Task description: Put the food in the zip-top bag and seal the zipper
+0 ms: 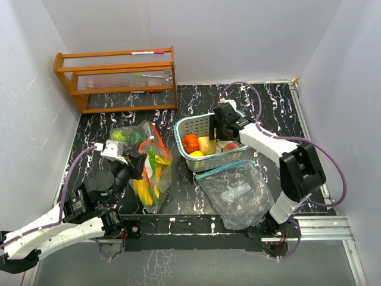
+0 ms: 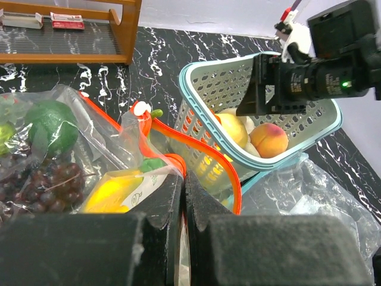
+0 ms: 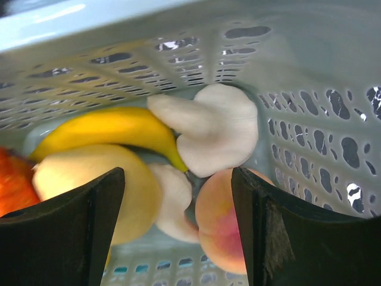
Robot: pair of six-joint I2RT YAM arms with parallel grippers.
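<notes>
My left gripper [image 1: 140, 165] is shut at the rim of the open orange-zippered bag [image 2: 196, 143], which holds bananas, grapes and green produce. My right gripper [image 1: 217, 131] stands open inside the basket [image 1: 186, 127], above a pear [image 3: 98, 190], a peach [image 3: 220, 214], pale pieces [image 3: 220, 131], a banana [image 3: 98, 128] and an orange-red item [image 1: 190, 143]. In the right wrist view its fingers straddle the space between pear and peach, with nothing visibly held.
An empty clear bag [image 1: 235, 196] with blue zipper lies in front of the basket. A wooden rack [image 1: 119, 65] stands at back left. Walls border both sides.
</notes>
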